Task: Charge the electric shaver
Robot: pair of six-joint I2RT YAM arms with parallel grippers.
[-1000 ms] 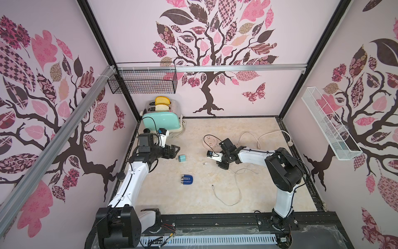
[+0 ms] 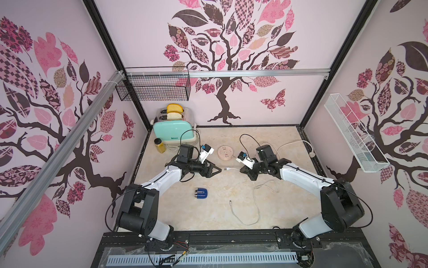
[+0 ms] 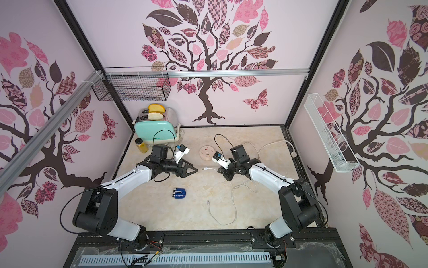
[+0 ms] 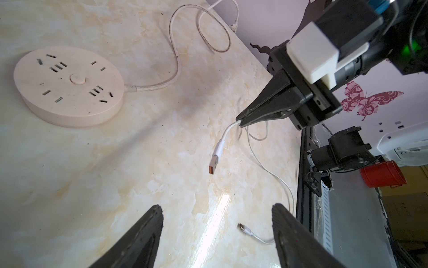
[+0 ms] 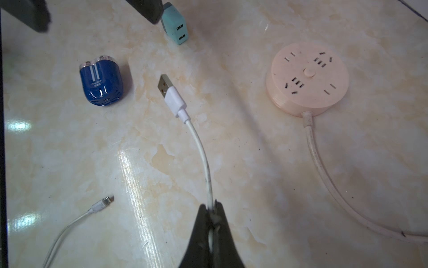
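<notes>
My right gripper is shut on a white cable, whose USB-A plug (image 4: 215,154) points out from the fingertips toward my left gripper, which hangs open with nothing between its fingers. The blue shaver (image 5: 100,81) lies on the table below the left gripper in the top views. A small teal two-port charger (image 5: 175,24) lies behind the left gripper's fingers in the right wrist view. The cable's other plug (image 4: 244,229) lies on the table at the front.
The round pink power strip (image 5: 307,78) sits at the back middle with its cord running right. A mint toaster (image 2: 173,129) and yellow jar (image 2: 160,145) stand at the back left. The front of the table is mostly clear.
Both arms have moved: my left gripper toward the middle, my right gripper up and to the right with the cable in it, bringing the two closer.
</notes>
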